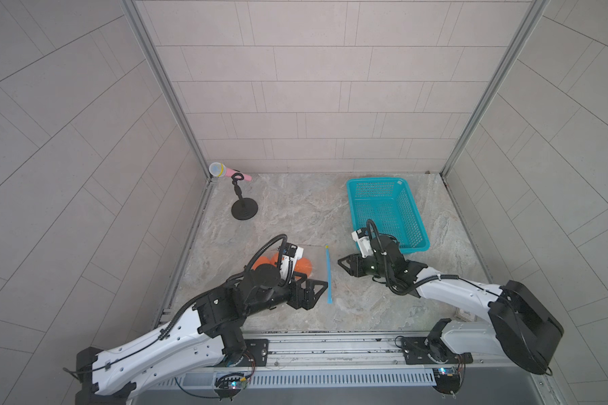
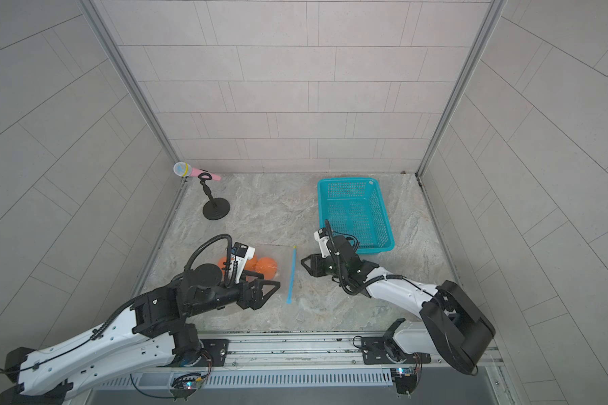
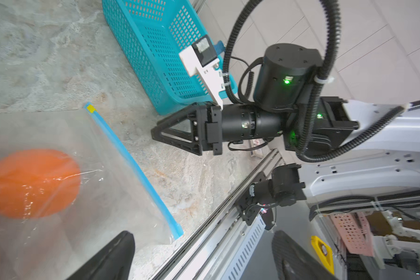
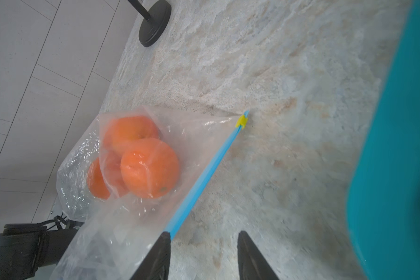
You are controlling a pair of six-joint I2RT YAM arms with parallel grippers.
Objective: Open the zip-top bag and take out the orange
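A clear zip bag [image 3: 102, 200] holding several oranges [image 4: 149, 168] lies on the table. Its blue zip strip [image 3: 133, 163], with a yellow tab [image 4: 241, 121], runs along the right side. My left gripper [image 1: 310, 291] hangs over the bag's near part, by the lower end of the strip, open with nothing between its fingers. My right gripper is right of the strip, its fingers part open and empty, facing the bag.
A teal basket [image 2: 354, 209] stands at the back right, close to my right arm. A black stand [image 1: 244, 208] and a pink object [image 1: 239, 174] are at the back left. The back middle is clear.
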